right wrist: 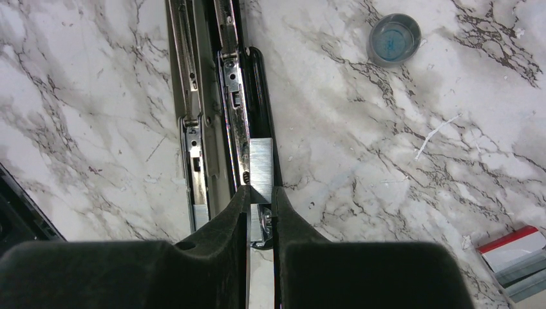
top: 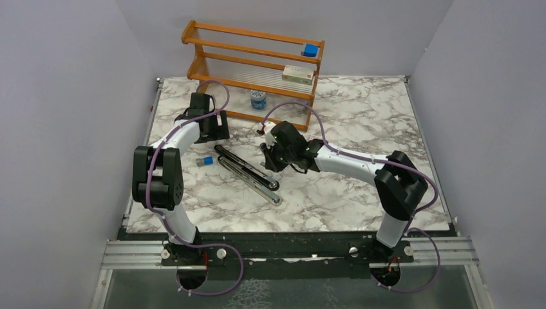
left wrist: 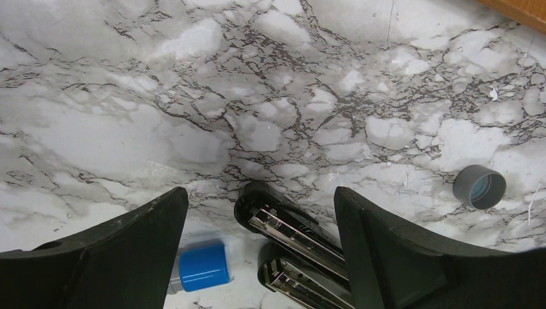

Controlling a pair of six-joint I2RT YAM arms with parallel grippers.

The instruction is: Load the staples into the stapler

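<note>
Two long staplers lie side by side on the marble table, a black one (top: 248, 166) and a grey one (top: 254, 185), their metal magazines uncovered. In the right wrist view, my right gripper is shut on a silver strip of staples (right wrist: 261, 164). The strip appears over the end of the black stapler (right wrist: 259, 96); I cannot tell whether they touch. Further left, the grey stapler (right wrist: 183, 77) shows its spring. My left gripper stands open and empty, its fingers (left wrist: 154, 225) wide apart, beyond the staplers' far ends.
A blue-ended small item (top: 205, 161) lies left of the staplers. Beside the black stapler is a small grey cup (right wrist: 394, 40). The wooden rack (top: 257, 84) at the back holds a box (top: 297, 74) and a blue-white container (top: 258, 100). Table to the right is mostly clear.
</note>
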